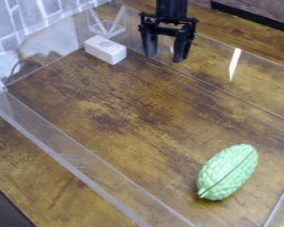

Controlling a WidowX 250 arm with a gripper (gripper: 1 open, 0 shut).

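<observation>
My black gripper point(166, 46) hangs open at the top centre, above the back of the clear-walled wooden work area, with nothing visible between its fingers. A white block point(106, 50) lies at the back left, to the left of the gripper. A green, bumpy, oblong object point(227, 172), like a bitter melon with a seam along it, lies at the front right, far from the gripper.
Clear plastic walls point(64, 152) border the wooden surface point(127, 115). The middle of that surface is bare. A pale tiled backdrop point(20, 27) stands at the upper left.
</observation>
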